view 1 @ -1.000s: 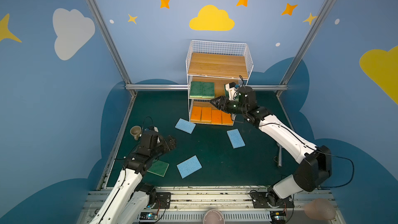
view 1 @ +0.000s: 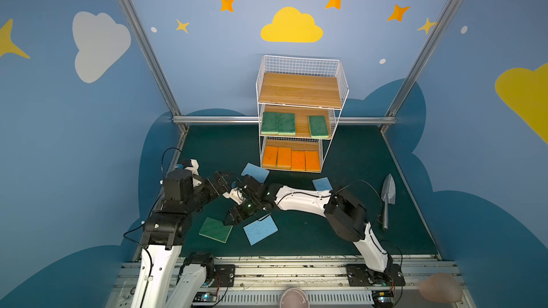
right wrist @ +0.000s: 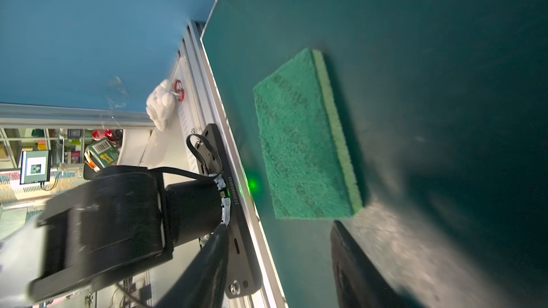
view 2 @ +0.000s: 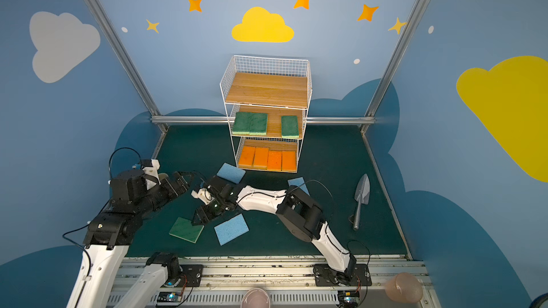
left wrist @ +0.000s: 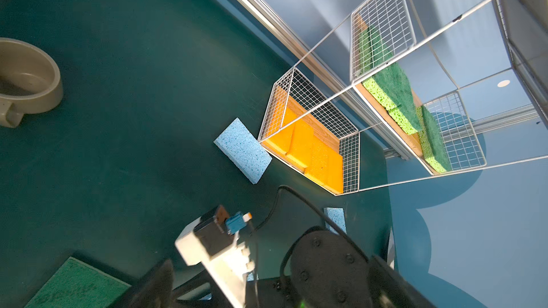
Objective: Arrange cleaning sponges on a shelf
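Note:
A green sponge point(view 1: 214, 229) point(right wrist: 302, 137) lies flat on the floor at front left; my open right gripper point(view 1: 231, 217) is just above it, nothing between its fingers. My left gripper point(view 1: 224, 182) is raised to its left rear, open and empty. Blue sponges lie on the floor: front point(view 1: 260, 229), left of the shelf point(view 1: 254, 172) and right point(view 1: 322, 183). In the white shelf point(view 1: 299, 91), the middle tier holds several green sponges point(view 1: 278, 123); the bottom tier holds several orange sponges point(view 1: 284, 158). The top tier is empty.
A trowel point(view 1: 387, 199) lies at the right. A beige cup point(left wrist: 25, 79) sits at the left. The front rail point(view 1: 296, 268) edges the floor. Both arms crowd the middle-left floor.
The right arm has swung down and left from the middle tier to the green sponge on the floor. The left gripper has risen slightly and moved left.

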